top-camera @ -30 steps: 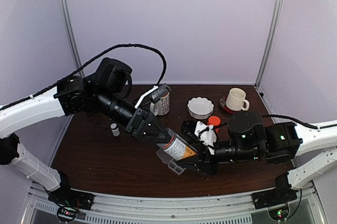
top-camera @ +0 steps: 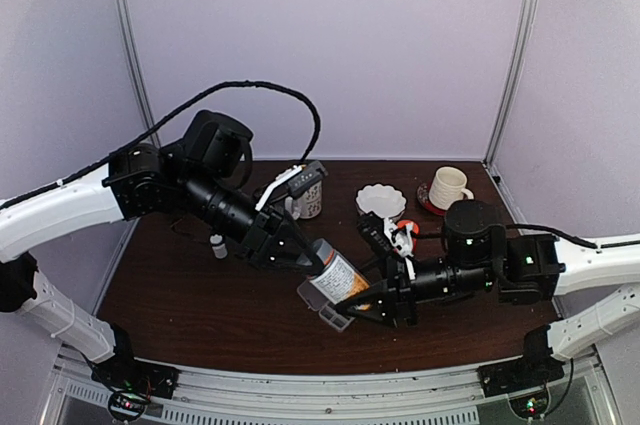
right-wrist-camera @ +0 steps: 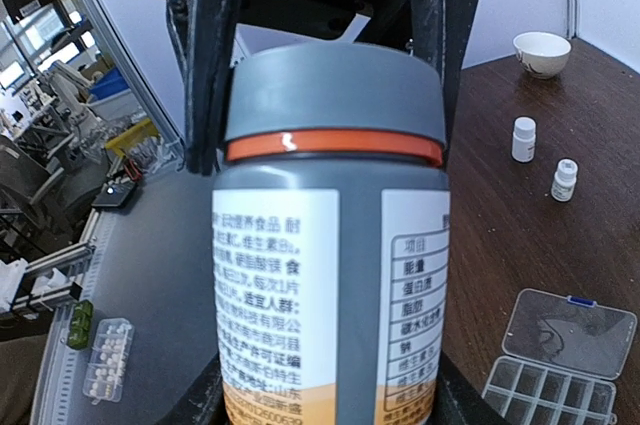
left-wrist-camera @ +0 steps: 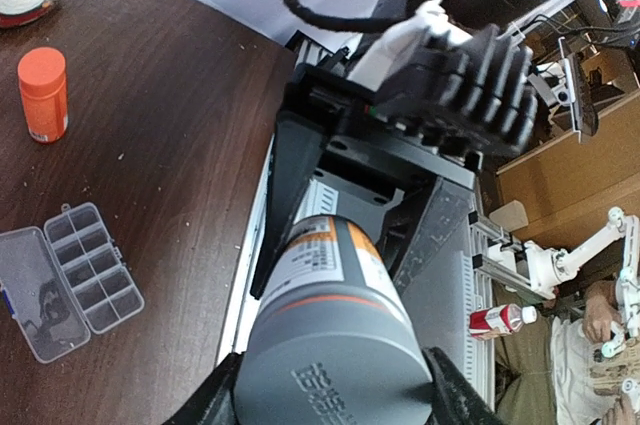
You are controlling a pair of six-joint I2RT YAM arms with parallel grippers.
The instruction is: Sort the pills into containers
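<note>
A grey bottle with a white and orange label (top-camera: 338, 278) is held tilted in the air between both arms. My left gripper (top-camera: 316, 259) is shut on its grey cap (left-wrist-camera: 330, 370), and an orange ring shows just below that cap. Around the lower, labelled body (right-wrist-camera: 280, 295) my right gripper (top-camera: 366, 303) is shut. The cap still sits on the bottle, so its contents are hidden. Under the bottle lies a clear pill box (left-wrist-camera: 95, 265), lid open, its visible compartments empty.
An orange bottle (left-wrist-camera: 43, 95) stands near a cup (top-camera: 450, 188). Further back are a white bowl (top-camera: 381, 202) and a patterned mug (top-camera: 310, 200). Two small white bottles stand on the left side. The table front is mostly clear.
My right gripper has turned about the bottle, its white wrist part shifting up and to the right in the top view. The left arm and the bottle have barely moved.
</note>
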